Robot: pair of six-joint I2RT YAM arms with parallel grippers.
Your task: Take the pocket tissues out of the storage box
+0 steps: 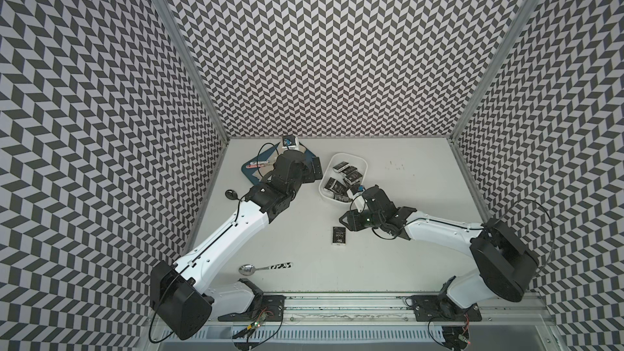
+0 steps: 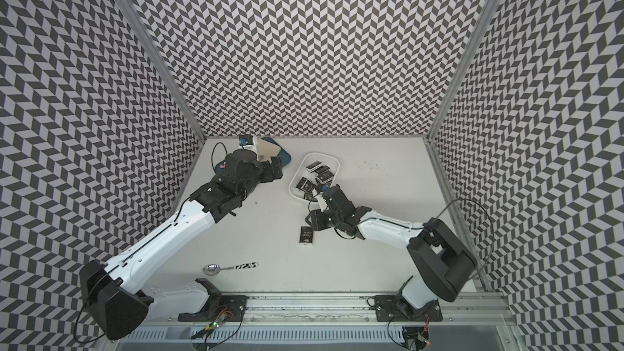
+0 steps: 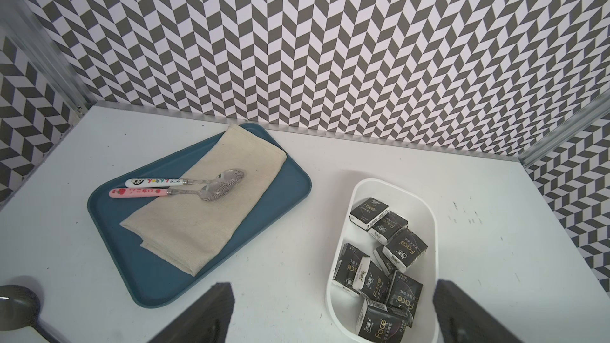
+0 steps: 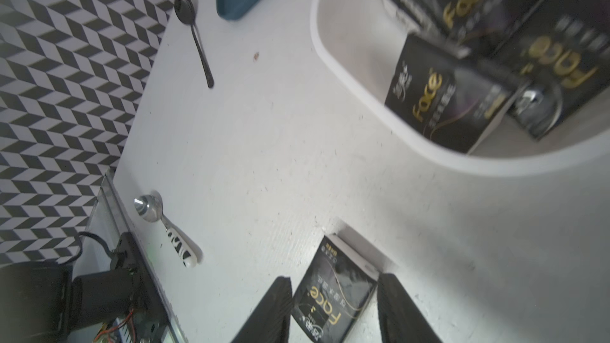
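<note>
A black-and-white pocket tissue pack [image 4: 333,295] lies flat on the bare table, in front of the white storage box [image 3: 331,279]. My right gripper stands open, its fingers [image 4: 274,308] apart; in the top left view it is just behind and right of that pack. Several similar tissue packs [image 3: 386,282] lie jumbled inside the box, some leaning on others. To the box's left, my left gripper [image 1: 316,167] hovers with its fingers [image 3: 202,317] spread wide and nothing between them.
A blue tray [image 3: 143,289] with a folded beige cloth [image 3: 216,209] and two spoons is at the back left. A dark spoon [image 4: 185,9] lies left of it, another spoon [image 1: 263,267] near the front. Table space right of the box is clear.
</note>
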